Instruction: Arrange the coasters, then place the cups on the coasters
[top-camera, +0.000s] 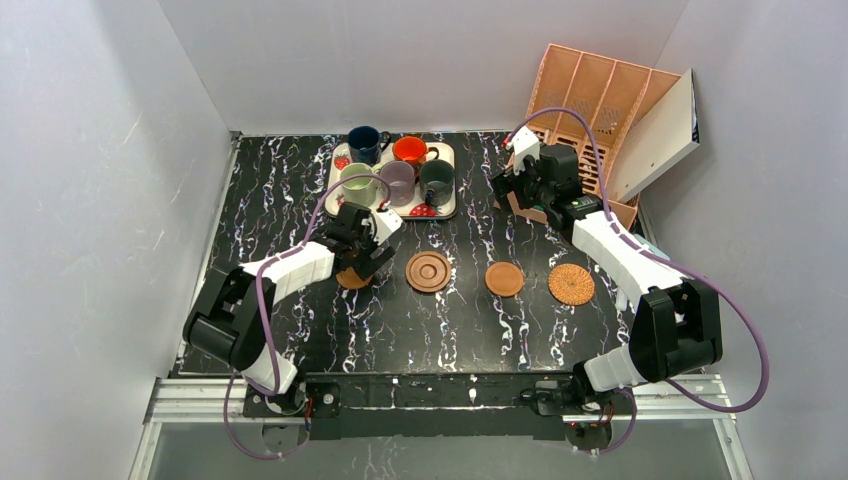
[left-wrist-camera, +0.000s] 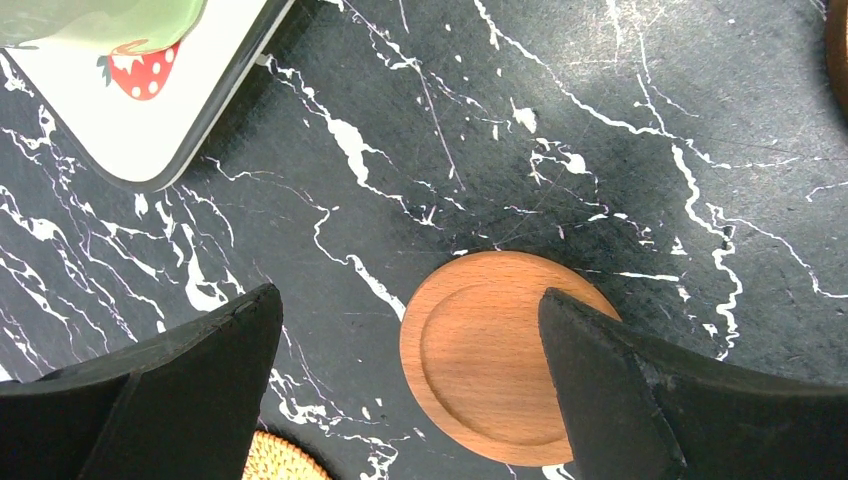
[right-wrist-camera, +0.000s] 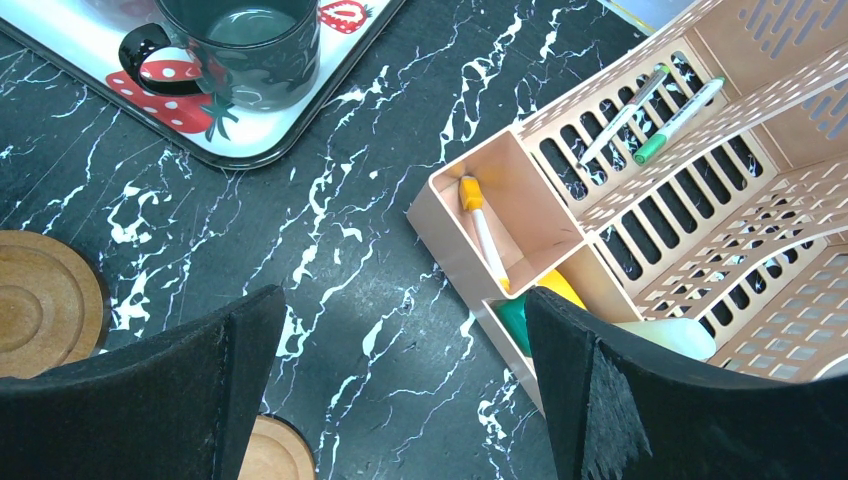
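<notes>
Several cups stand on a strawberry-patterned tray at the back: blue, orange, light green, purple and dark green. Over a wooden coaster my left gripper is open and empty, the coaster partly hidden behind its right finger. Three more coasters lie in a row to the right: a ringed brown one, a plain round one and a woven one. My right gripper, open and empty, hangs by the organizer's left side.
A pinkish organizer holding pens and other small items fills the back right, with a white panel leaning in it. Bare marble table lies between tray and coasters and along the front.
</notes>
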